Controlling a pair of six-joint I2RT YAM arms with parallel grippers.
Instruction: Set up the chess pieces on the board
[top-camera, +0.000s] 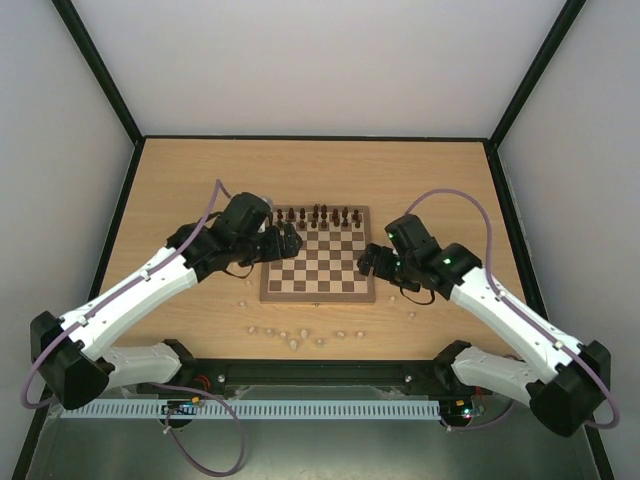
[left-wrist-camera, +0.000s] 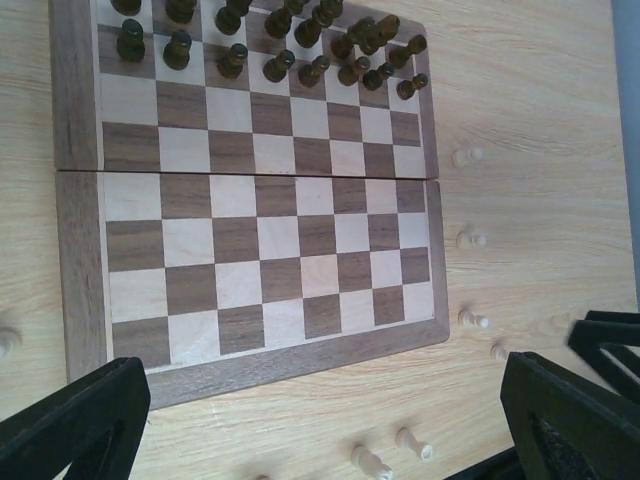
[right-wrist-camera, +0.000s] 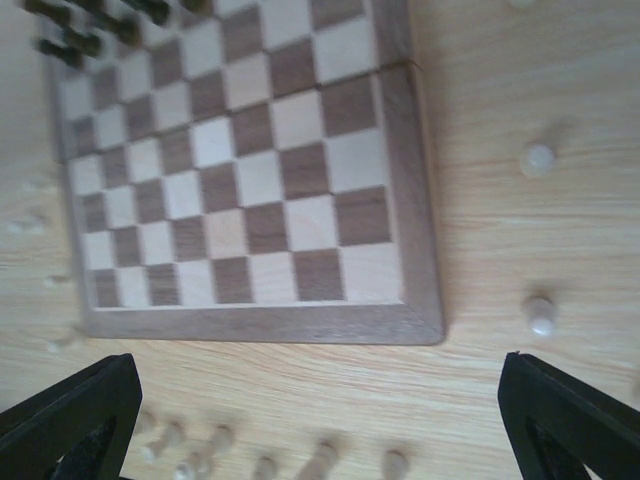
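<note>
In the top view the chess board lies mid-table, its near half bare. Dark pieces stand in two rows along its far edge; in the left wrist view these dark pieces look upright. Light pieces are scattered on the table in front of the board, with more light pieces along one side. My left gripper hovers over the board's left part, open and empty. Over the right edge hangs my right gripper, likewise open with nothing between its fingers. Many light pieces lie off the board in the right wrist view.
The wooden table is clear behind the board. A dark frame rail borders its front edge. The board's fold seam crosses its middle. In the left wrist view, the other arm's dark fingers appear at right.
</note>
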